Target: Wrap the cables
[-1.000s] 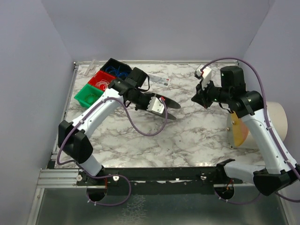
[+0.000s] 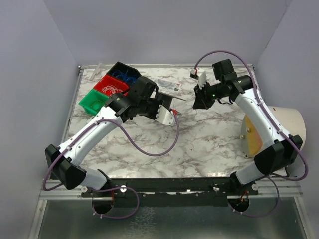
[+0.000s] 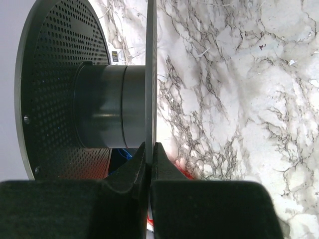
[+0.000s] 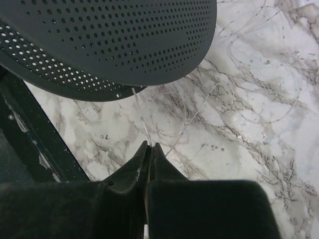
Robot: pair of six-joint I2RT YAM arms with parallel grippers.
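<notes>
A dark grey spool with perforated round flanges (image 3: 42, 94) and a smooth drum (image 3: 102, 107) fills the left of the left wrist view; in the top view the spool (image 2: 166, 99) is partly hidden by the left arm. My left gripper is shut on the thin edge of its nearer flange. From under the spool (image 4: 124, 45) in the right wrist view, a thin pale cable (image 4: 141, 117) runs to my right gripper, which is shut on it. The cable's loose part (image 4: 233, 92) leaves the fingertips and loops over the marble surface.
Green (image 2: 92, 102), red (image 2: 110, 85) and black (image 2: 130, 71) bins holding coiled cables stand at the back left. A printed card (image 2: 168, 85) lies behind the spool. At the right is a large cream cylinder (image 2: 284, 129). The front middle of the table is clear.
The spool has turned in my left gripper's hold, its flanges now seen more edge-on from above. My right gripper has moved left, closer to the spool, and its arm has swung inward.
</notes>
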